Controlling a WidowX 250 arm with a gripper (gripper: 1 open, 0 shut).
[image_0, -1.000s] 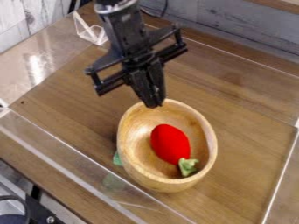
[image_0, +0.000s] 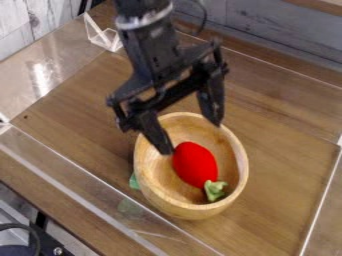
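A black robot gripper (image_0: 181, 135) hangs down from the top of the view, its fingers open above the back of a wooden bowl (image_0: 154, 180). Inside the bowl lies a red vegetable-like object (image_0: 193, 161) with a green end, toward the lower right. The gripper's fingertips are just behind and above the red object; whether they touch the bowl cannot be told.
The wooden tabletop (image_0: 274, 130) is clear to the right and left of the bowl. A clear plastic stand (image_0: 104, 32) stands at the back left. A clear edge strip runs along the front left.
The gripper has moved down and toward the viewer, over the bowl, and its fingers appear lower and more spread around the back of the bowl.
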